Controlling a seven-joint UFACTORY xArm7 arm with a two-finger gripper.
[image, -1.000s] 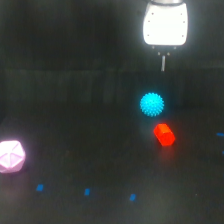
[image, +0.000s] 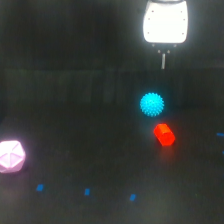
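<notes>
At the upper right hangs my gripper (image: 164, 64), a white body with a thin stem below it; its fingers cannot be told apart, so whether they stand open or shut does not show. Below it in the camera view is a bright cyan ball (image: 152, 104) with a knobbly surface, apart from the stem. A red block (image: 164, 134) lies just below and to the right of the ball. Far to the left, a pale pink faceted ball (image: 11, 156) is partly cut off by the frame's edge.
Everything rests on a dark surface (image: 95, 145) that is mostly bare between the pink ball and the red block. Small blue marks dot the lower part, among them a blue mark (image: 87, 191) near the middle. Another small blue mark (image: 220, 134) is at the right edge.
</notes>
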